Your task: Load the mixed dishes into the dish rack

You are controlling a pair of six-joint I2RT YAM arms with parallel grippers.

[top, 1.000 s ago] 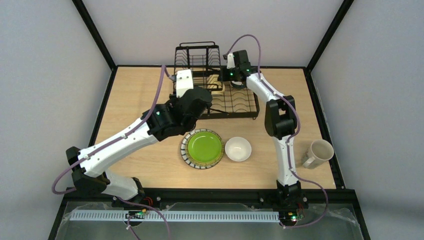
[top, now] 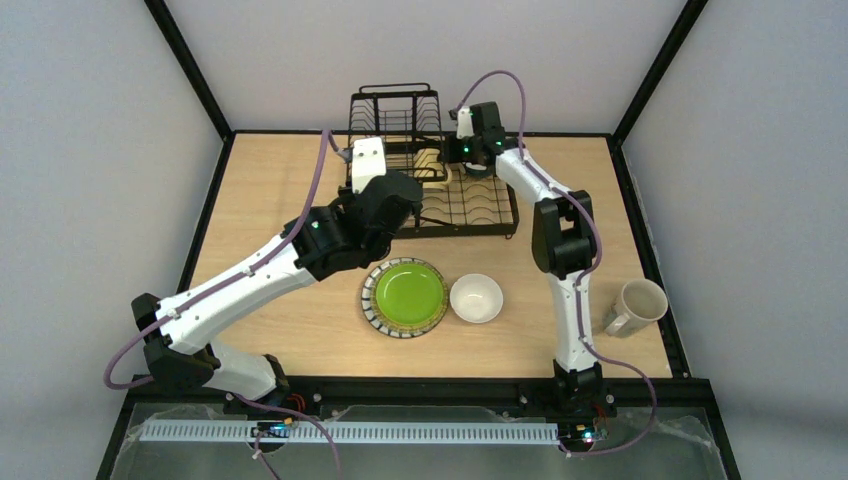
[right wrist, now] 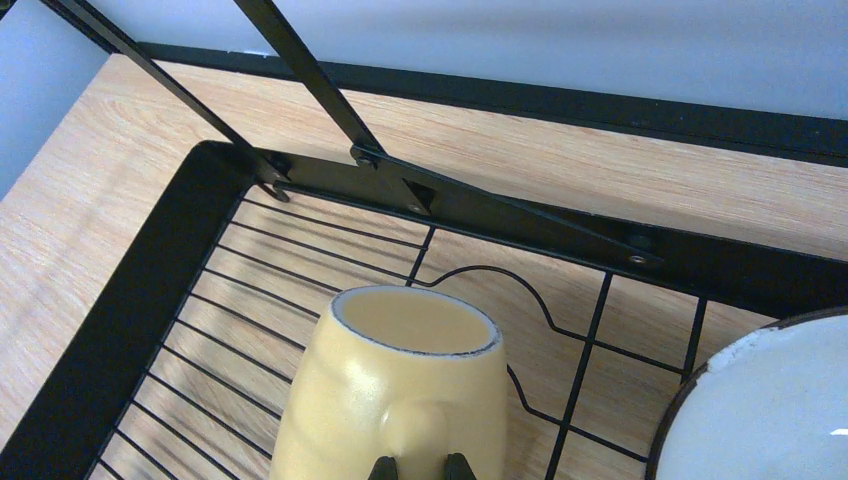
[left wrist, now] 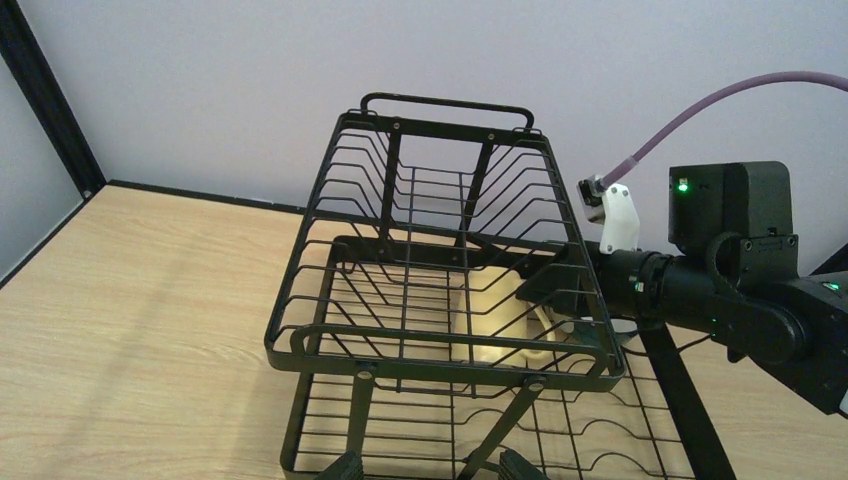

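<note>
A pale yellow mug (right wrist: pixel 400 390) is inside the black dish rack (top: pixel 470 232), under the side of its upper tier, with its white-edged end facing up. My right gripper is shut on the mug's handle. Through the wires, the left wrist view also shows the mug (left wrist: pixel 490 310), partly covered by the right fingers. My left gripper is open, its fingertips apart and empty, in front of the rack. On the table are a green plate (top: pixel 410 293) on a larger patterned plate (top: pixel 370 312), a white bowl (top: pixel 476 298) and a cream mug (top: pixel 636 307).
A dark-rimmed white dish (right wrist: pixel 770 410) stands in the rack to the right of the yellow mug. The rack's upper tier (left wrist: pixel 440 345) and its slanted struts (right wrist: pixel 310 75) rise close to the right gripper. Bare table (top: pixel 255 200) lies left of the rack.
The right gripper and forearm have shifted very slightly to the right at the rack. The left arm and the dishes on the table have stayed put.
</note>
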